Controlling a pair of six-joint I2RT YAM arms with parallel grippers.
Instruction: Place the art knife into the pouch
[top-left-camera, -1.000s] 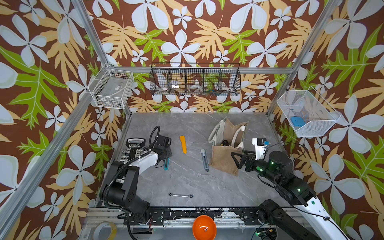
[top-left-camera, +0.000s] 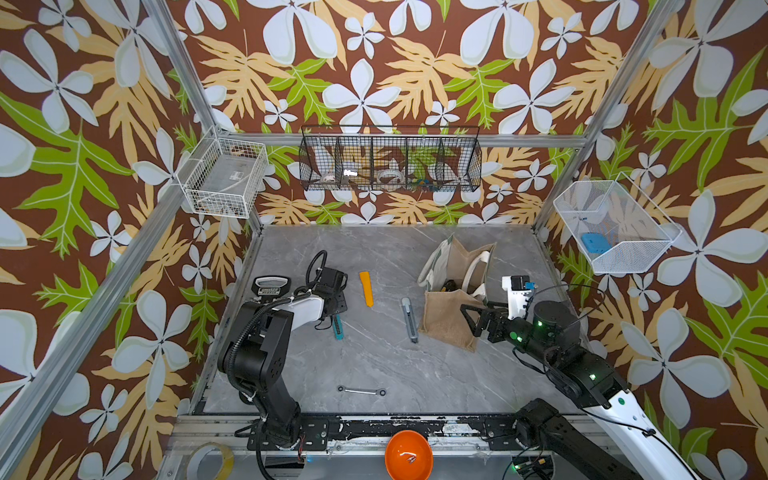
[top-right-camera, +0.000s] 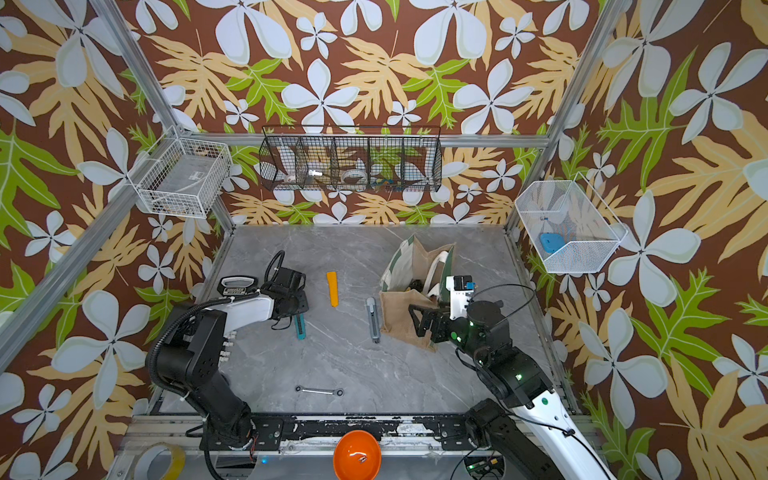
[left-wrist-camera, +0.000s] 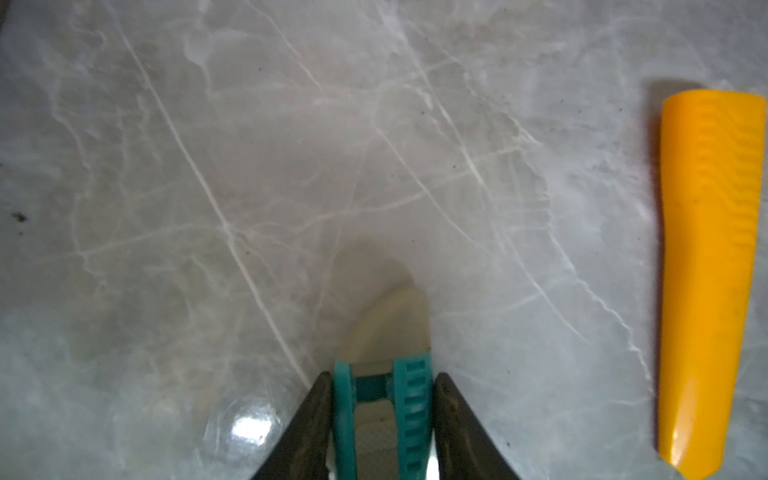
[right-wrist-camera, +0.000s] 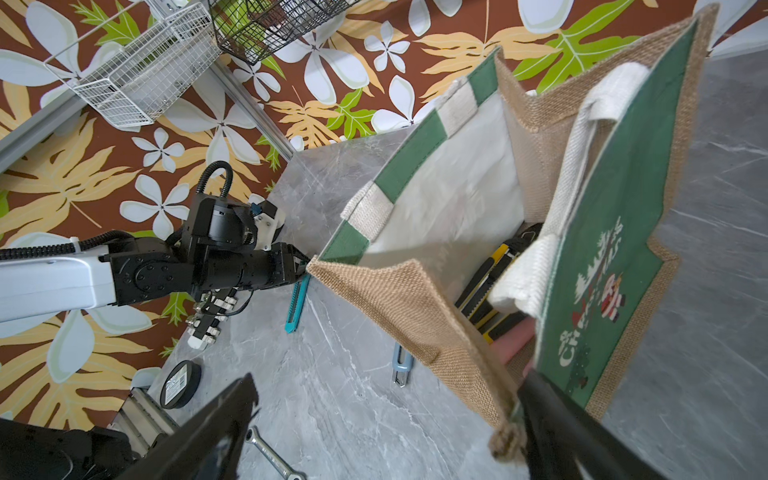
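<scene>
The teal art knife (left-wrist-camera: 412, 400) lies low at the marble table, its grey nose forward, between the fingers of my left gripper. Both fingers press against its sides, so this gripper is shut on it. In the top left view its tail end (top-left-camera: 338, 329) shows below the gripper. The burlap pouch (top-left-camera: 452, 320) stands at the right of the table, its mouth spread. Inside it, in the right wrist view, lie yellow-black knives (right-wrist-camera: 488, 276) and a pink item. My right gripper stands open, one finger beside the pouch's near corner.
An orange-handled tool (top-left-camera: 366, 289) lies just right of the left gripper. A grey-blue knife (top-left-camera: 409, 320) rests beside the pouch. A wrench (top-left-camera: 361, 391) lies near the front edge. Marble between these things is clear. Wire baskets (top-left-camera: 389, 164) hang behind.
My left gripper has come lower and slightly right, closing around the teal knife. The knife has turned.
</scene>
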